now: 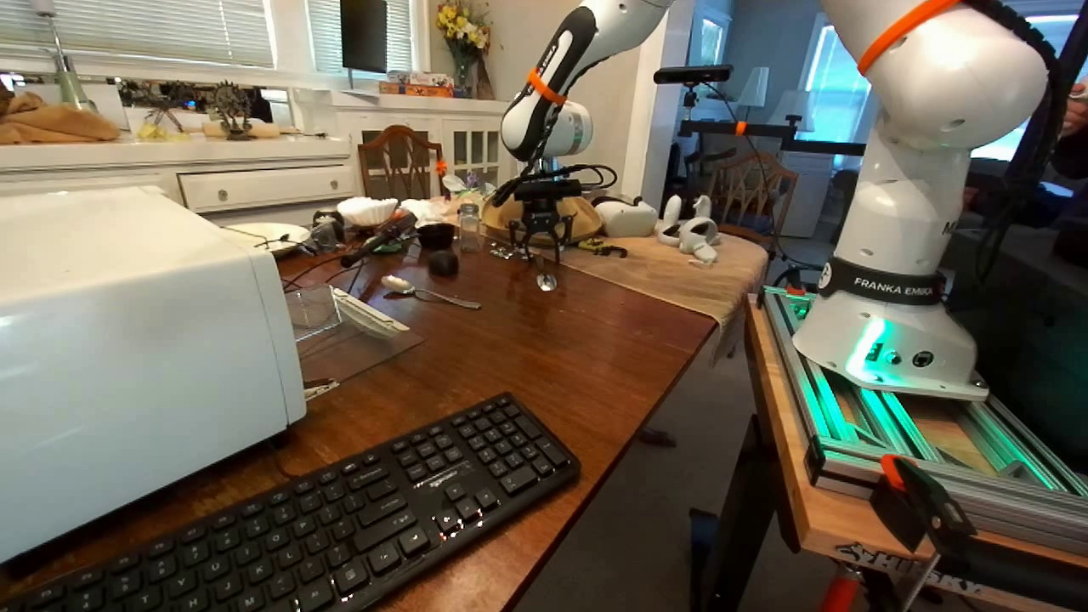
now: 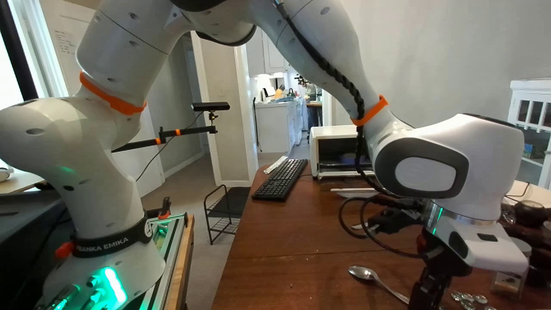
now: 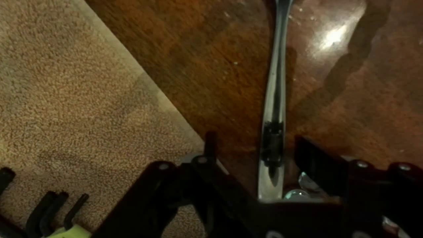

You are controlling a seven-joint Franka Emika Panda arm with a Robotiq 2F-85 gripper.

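Note:
In the wrist view, the handle of a metal spoon (image 3: 280,75) runs down the wooden table into the gap of my gripper. A dark finger stands on either side of the handle, with space showing on both sides. The fingers are part open, and no grip on the handle is visible. The spoon's bowl (image 2: 363,273) lies on the table in exterior view 2, with the gripper (image 2: 424,299) low over the handle end. In exterior view 1 the gripper (image 1: 543,255) is just behind the spoon's bowl (image 1: 546,282).
Clear glass beads (image 2: 468,299) lie close by the handle end. A tan towel (image 3: 79,99) borders the bare wood and carries black hex keys (image 3: 47,210). Another utensil (image 1: 439,295) rests nearby, and a keyboard (image 1: 408,490) lies in front. Mid-table is mostly clear.

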